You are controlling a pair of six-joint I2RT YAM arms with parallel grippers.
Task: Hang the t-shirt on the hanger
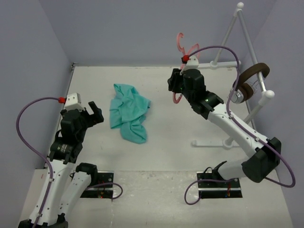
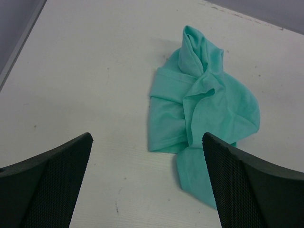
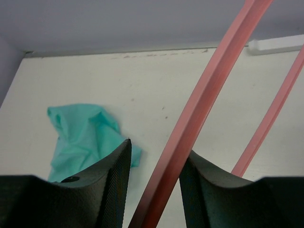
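Observation:
The turquoise t shirt (image 1: 128,111) lies crumpled and partly folded on the white table, left of centre in the top view. My left gripper (image 1: 96,114) hovers to its left with nothing between its fingers. In the left wrist view the black fingers (image 2: 57,178) stand wide apart, and the shirt (image 2: 213,107) shows beyond them. The pink hanger (image 1: 180,43) is held up off the table by my right gripper (image 1: 174,81), right of the shirt. One bar of the hanger (image 3: 204,104) runs between the right fingers; much of the hanger is hidden from above.
A white rack (image 1: 248,38) stands along the right side, with brown headphones (image 1: 249,78) hanging on its rail. Bare table (image 1: 164,137) lies between the shirt and the rack's foot (image 1: 211,143).

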